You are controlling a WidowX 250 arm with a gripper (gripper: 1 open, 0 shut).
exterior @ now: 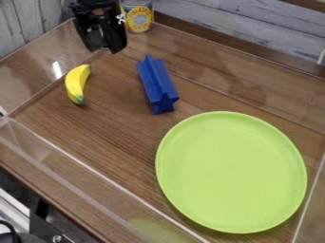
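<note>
My black gripper [101,32] is at the top left, above the wooden surface near the back wall, beside a can [135,15]; its fingers are dark and hard to make out. A yellow banana [76,84] lies below it on the left. A blue bar-shaped block [158,85] lies at the middle. A large green plate [231,173] fills the lower right.
The wooden tray floor [102,142] is clear at lower left and upper right. Grey and white plank walls [267,19] run along the back. A low rim edges the front left.
</note>
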